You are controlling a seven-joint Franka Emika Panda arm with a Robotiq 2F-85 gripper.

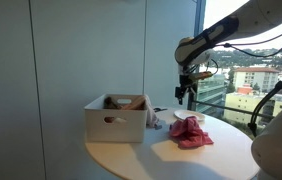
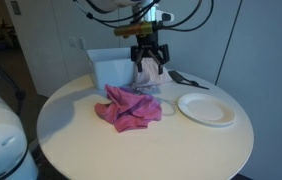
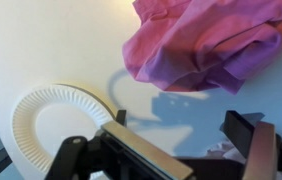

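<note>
My gripper hangs open above the table, with no object between its fingers. A crumpled pink cloth point(image 2: 129, 107) lies on the white tabletop, apart from the gripper; the wrist view has it at the top. Right of the cloth in exterior view 2 rests a white paper plate point(image 2: 207, 110), with its ribbed rim at lower left in the wrist view. Behind the gripper, by the box, is a pale cloth point(image 2: 151, 75), partly hidden by the fingers.
A white box point(image 1: 114, 123) with brown items inside stands at the table's back left. Dark utensils point(image 2: 186, 80) lie behind the plate. The front of the round table point(image 2: 151, 155) is bare. A window is beyond the arm.
</note>
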